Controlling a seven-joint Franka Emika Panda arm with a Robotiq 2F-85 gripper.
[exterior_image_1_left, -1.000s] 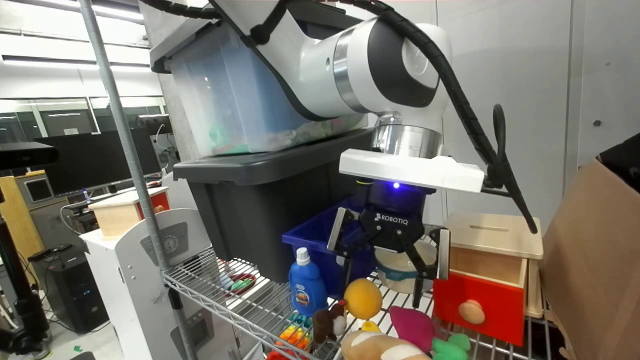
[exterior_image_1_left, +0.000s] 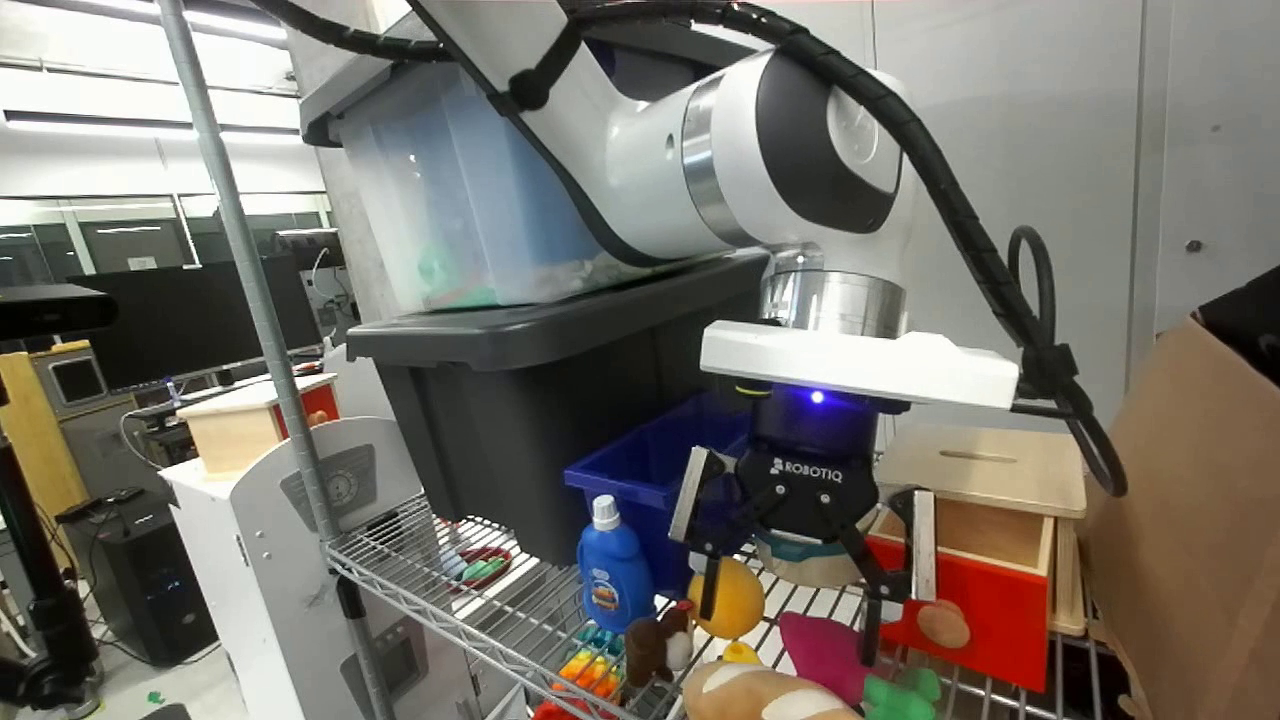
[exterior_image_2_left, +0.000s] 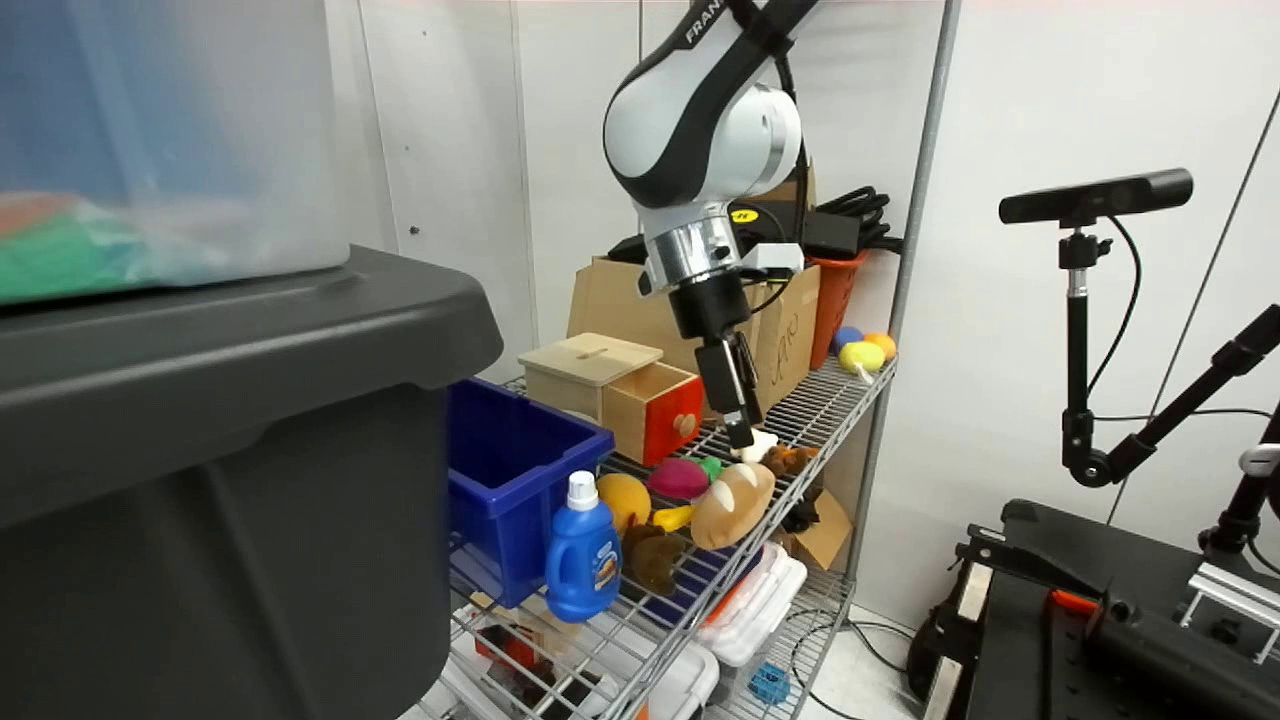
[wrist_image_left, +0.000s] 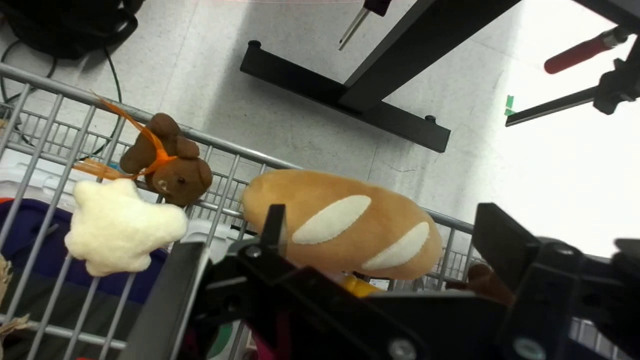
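Observation:
My gripper (exterior_image_1_left: 798, 600) hangs over the wire shelf with its fingers spread wide and nothing between them. Below it, in the first exterior view, are a plush bread loaf (exterior_image_1_left: 768, 694), a magenta plush (exterior_image_1_left: 824, 654), a green plush (exterior_image_1_left: 900, 692) and an orange ball (exterior_image_1_left: 727, 599). Just right of the gripper stands a wooden box with a pulled-out red drawer (exterior_image_1_left: 996, 624); one finger overlaps the drawer front in this view. From the wrist, the bread loaf (wrist_image_left: 342, 225) shows beyond the fingers, with a white star-shaped plush (wrist_image_left: 123, 227) to its left.
A blue bin (exterior_image_2_left: 516, 456) and a blue detergent bottle (exterior_image_2_left: 584, 558) stand on the shelf beside the ball. A large dark tote (exterior_image_1_left: 528, 408) rises at the left, and a cardboard box (exterior_image_1_left: 1182, 516) borders the right. A brown plush (wrist_image_left: 174, 165) lies near the shelf's edge.
My gripper has moved right and somewhat lower in the first exterior view, closer to the red drawer. Its fingers remain apart, and the objects on the shelf look unmoved.

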